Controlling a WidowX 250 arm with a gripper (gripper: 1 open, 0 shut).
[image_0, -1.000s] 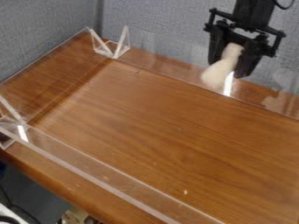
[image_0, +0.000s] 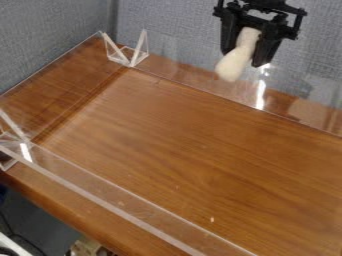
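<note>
My black gripper (image_0: 245, 40) hangs at the top right, over the back edge of the wooden tray. It is shut on a pale cream, elongated object (image_0: 234, 60), which hangs tilted below the fingers, above the clear back wall.
The wooden surface (image_0: 160, 150) is bare and bordered by clear plastic walls (image_0: 120, 200). Clear corner brackets (image_0: 127, 50) stand at the back left and at the left edge. Grey padded walls lie behind.
My gripper and the cream object in it have moved up and to the left over the last second.
</note>
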